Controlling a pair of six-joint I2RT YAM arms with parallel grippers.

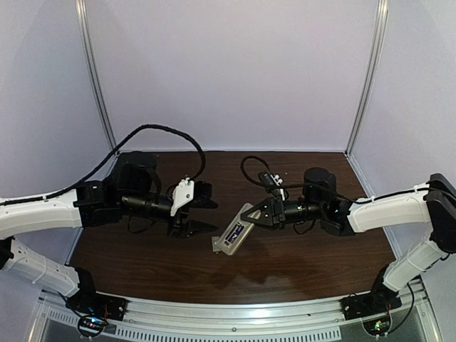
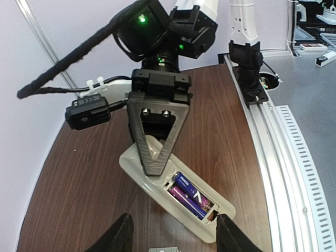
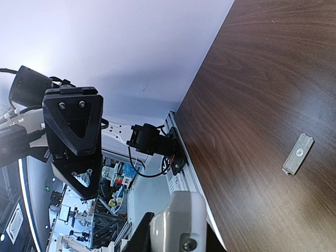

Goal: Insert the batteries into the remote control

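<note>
My right gripper (image 1: 253, 214) is shut on the grey remote (image 1: 234, 234), holding it tilted above the table. Two batteries (image 2: 190, 197), blue and purple, lie in the remote's open compartment, as the left wrist view shows. My left gripper (image 1: 210, 217) stands open to the left of the remote, apart from it, with nothing between its fingers. The detached battery cover (image 3: 298, 154) lies on the table below, partly hidden by the remote in the top view.
The dark wooden table (image 1: 164, 271) is otherwise largely clear, bounded by white walls and a metal rail (image 1: 235, 311) along the front edge.
</note>
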